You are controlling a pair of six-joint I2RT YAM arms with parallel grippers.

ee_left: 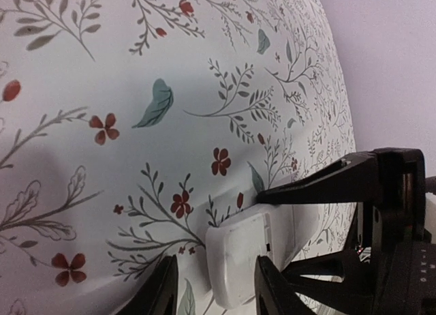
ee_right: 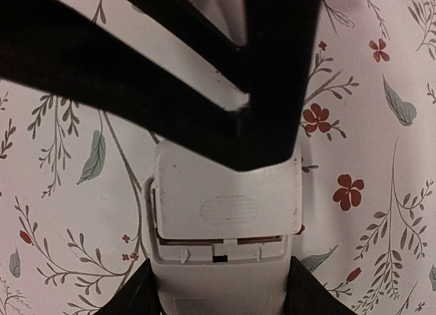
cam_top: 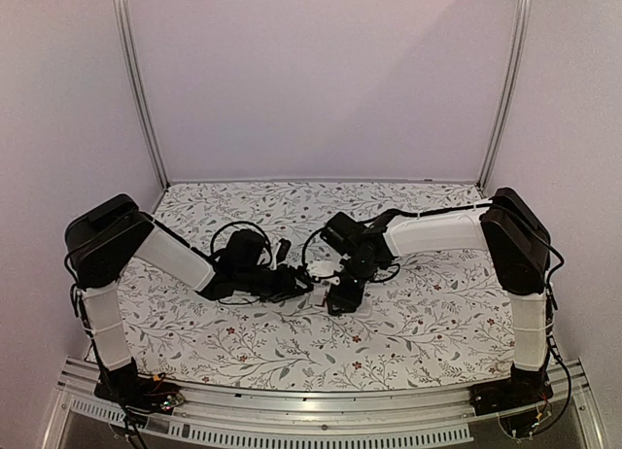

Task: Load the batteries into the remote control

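Observation:
The white remote control (ee_right: 221, 288) is held in my right gripper (cam_top: 342, 301), which is shut on it at the middle of the table. In the right wrist view its back cover (ee_right: 228, 199) sits slightly off, with part of the compartment edge showing below it. In the left wrist view the remote (ee_left: 235, 257) lies just ahead of my left gripper, whose two fingertips are apart with the remote visible between them. Whether batteries are inside cannot be seen.
The floral table surface (cam_top: 243, 342) is clear around both arms, with walls at the back and sides. The dark left gripper body reaches close to the right one near the centre.

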